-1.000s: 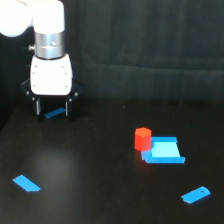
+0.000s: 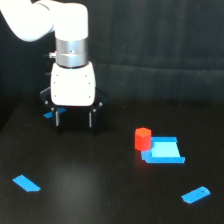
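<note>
My gripper [image 2: 74, 118] is open above the left part of the dark table. Its two fingers point down, well apart, and nothing shows between them. A small red block [image 2: 142, 138] stands to the right of the gripper. Right beside it is a blue square frame [image 2: 168, 160] with a pale middle; the block overlaps the frame's left side in view, and I cannot tell whether the two touch.
Flat blue pieces lie apart: one at the front left [image 2: 26, 184], one at the front right [image 2: 196, 195], and another [image 2: 48, 114] partly hidden behind the gripper. Between them the dark tabletop [image 2: 90, 180] is clear. A dark curtain [image 2: 155, 50] closes off the back.
The arm and gripper have shifted right and a little lower in view, and the gripper remains open. The red block, the frame and the blue pieces have stayed put.
</note>
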